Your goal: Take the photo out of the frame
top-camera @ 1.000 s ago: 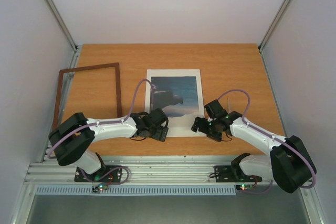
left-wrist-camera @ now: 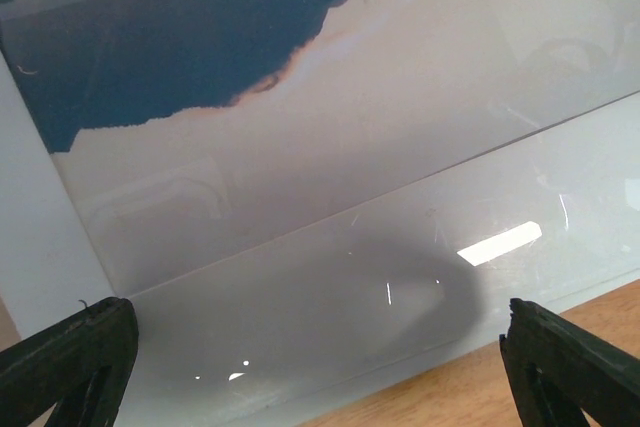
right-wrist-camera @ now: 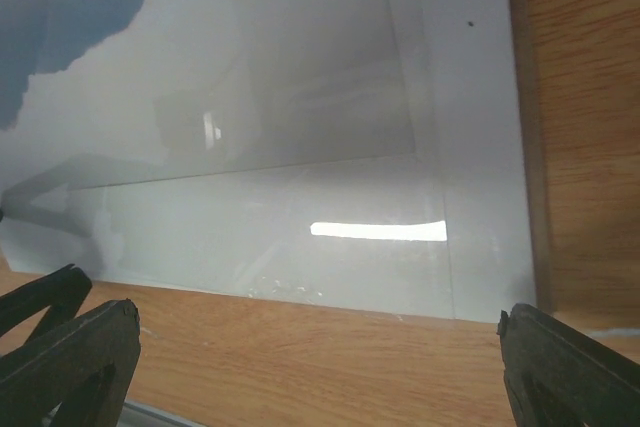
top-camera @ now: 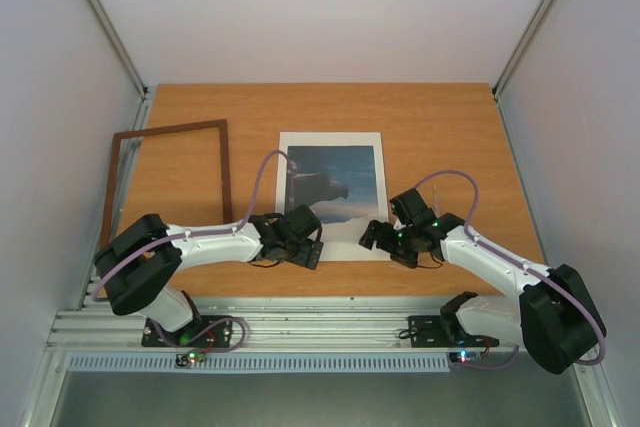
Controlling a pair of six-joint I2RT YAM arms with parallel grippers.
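Note:
The photo [top-camera: 345, 172], a blue picture with a pale cloud band, lies in a white mat [top-camera: 283, 162] in the middle of the table. A clear glossy sheet [left-wrist-camera: 400, 277] covers its near part in the left wrist view, with bright reflections. Away at the left, the brown wooden frame [top-camera: 224, 172] lies apart from it. My left gripper [top-camera: 316, 243] is open over the mat's near left part, nothing between its fingers. Over the near right corner, my right gripper [top-camera: 372, 236] also stands open and empty; the mat's corner [right-wrist-camera: 490, 287] shows beyond its fingers in the right wrist view.
Bare wooden table [top-camera: 450, 137] lies free at the back and right. A metal rail [top-camera: 330, 312] runs along the front edge. The two grippers are close together, with a small gap between them.
My right gripper has shifted very slightly left over the near edge of the mat. The left arm, photo and wooden frame look practically unmoved.

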